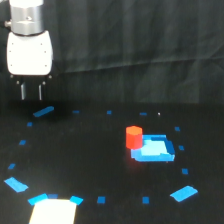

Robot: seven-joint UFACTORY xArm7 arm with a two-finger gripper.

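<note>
A red block [134, 137] stands at the left side of a small blue tray [167, 157] with a pale inside. Whether it rests in the tray or against its edge, I cannot tell. My gripper [32, 92] hangs at the upper left, well away from both. Its two thin fingers point down with a visible gap and nothing between them.
Blue tape marks [16, 185] are scattered over the black table. A pale, yellowish object [52, 212] is cut off by the bottom edge at the left. Dark curtain [140, 50] closes off the back. The table's middle is bare.
</note>
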